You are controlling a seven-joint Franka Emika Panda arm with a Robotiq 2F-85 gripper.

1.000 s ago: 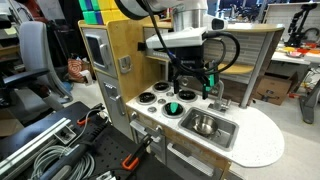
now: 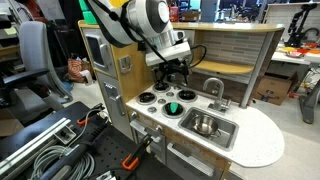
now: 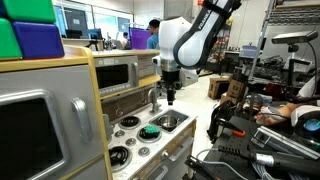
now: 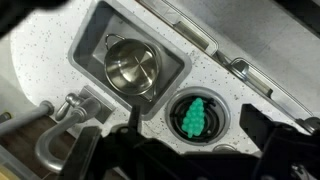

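Note:
A bumpy green object [image 4: 194, 117], looking like a bunch of toy grapes, lies on a round dark burner of the white stove top. From the side, the same green object [image 2: 174, 107] shows on a burner near the sink. My gripper [image 2: 165, 76] hangs above the stove, apart from the green object. In the wrist view its dark fingers [image 4: 134, 119] are spread wide at the lower edge, with the burner visible below. Empty and open, the gripper [image 3: 170, 92] also shows over the counter from the other side.
A metal pot [image 4: 132, 66] sits in the sink [image 4: 173, 73] beside the burner. The tall faucet [image 2: 219, 92] rises behind the sink. A wooden shelf [image 2: 222, 67] overhangs the back, and an oven cabinet [image 2: 102, 52] borders the left. Bare counter [image 2: 256, 145] lies right of the sink.
In exterior view 1 the arm has swung left and its gripper has shifted left over the stove. The green object and the pot have stayed put.

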